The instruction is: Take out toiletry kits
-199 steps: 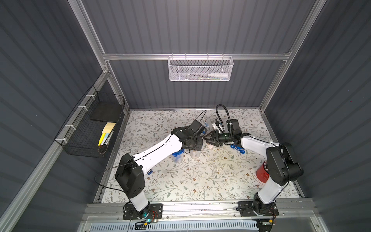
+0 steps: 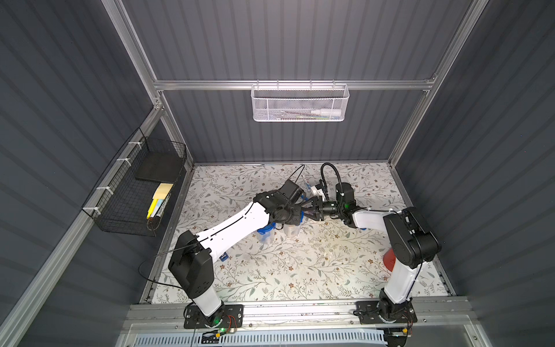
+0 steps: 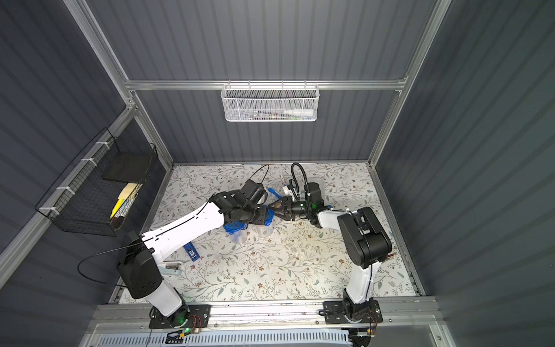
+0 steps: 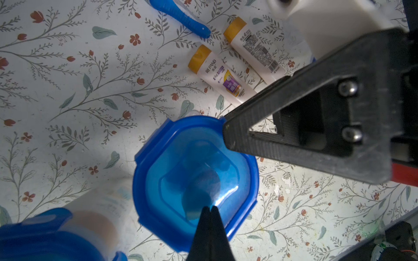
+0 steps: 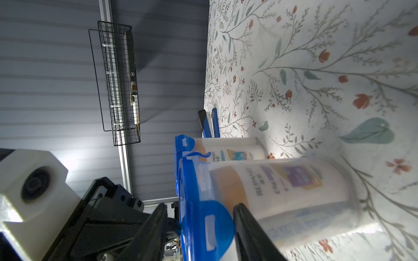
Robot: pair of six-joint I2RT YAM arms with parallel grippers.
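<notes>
A clear kit container (image 5: pixel 300 187) with a blue lid (image 4: pixel 196 174) stands on the table, a labelled tube showing inside it. My right gripper is open at the lid's side, its fingers either side of a blue clasp (image 5: pixel 213 232). In the left wrist view, a right finger (image 4: pixel 233 130) comes up to the rim. Over the lid's near part, my left gripper is shut, nothing visible between its fingers; contact is unclear. A second blue-lidded container (image 4: pixel 39 235) stands beside the first. Two orange-capped tubes (image 4: pixel 224 76) lie loose beyond them.
A blue handled item (image 4: pixel 182 17) lies past the tubes. A blue box (image 3: pixel 191 251) is at the table's left, a red container (image 2: pixel 389 259) at its right, partly behind the right arm. The front middle of the table is clear.
My right gripper has moved left, up to the container's lid, and its arm now covers the blue item on the right. The left arm has shifted only slightly.
</notes>
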